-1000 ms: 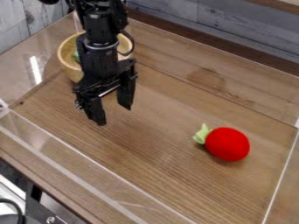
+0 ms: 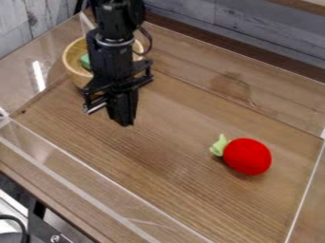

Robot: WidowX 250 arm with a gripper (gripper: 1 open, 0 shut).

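My gripper [image 2: 117, 106] hangs over the left part of the wooden table [image 2: 165, 171], its dark fingers close together with nothing visible between them. A wooden bowl [image 2: 74, 59] stands behind the arm, with a green item partly visible in it, mostly hidden by the arm. A red tomato-like object [image 2: 248, 157] with a pale green top lies on the table at the right.
The middle and front of the table are clear. A grey plank wall runs along the back, and a dark gap with a cable shows past the table's edge at the bottom left.
My gripper's fingers have drawn in from a wider spread. The bowl and red object look unmoved.
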